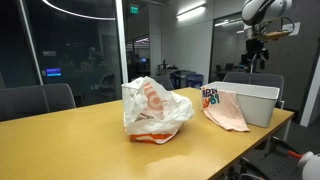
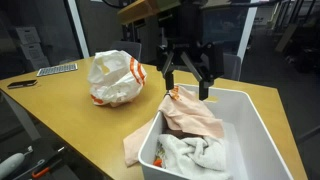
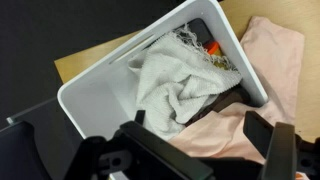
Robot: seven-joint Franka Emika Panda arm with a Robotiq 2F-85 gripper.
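Observation:
My gripper [image 2: 187, 86] is open above the white bin [image 2: 258, 125], with nothing between its fingers. Inside the bin, a crumpled whitish towel [image 3: 178, 88] shows clearly in the wrist view. A pale pink cloth [image 1: 226, 110] with bold lettering drapes over the bin's wall onto the table. Part of that cloth [image 2: 195, 118] also lies inside the bin, beside the towel. Small coloured items [image 3: 213, 50] peek out next to the towel; what they are cannot be made out.
A crumpled white plastic bag [image 1: 152, 112] with red markings stands on the wooden table [image 1: 60, 140], apart from the bin. The bin's walls rise around its contents. Much of the table beyond the bag is bare. Chairs [image 1: 38, 99] stand behind it.

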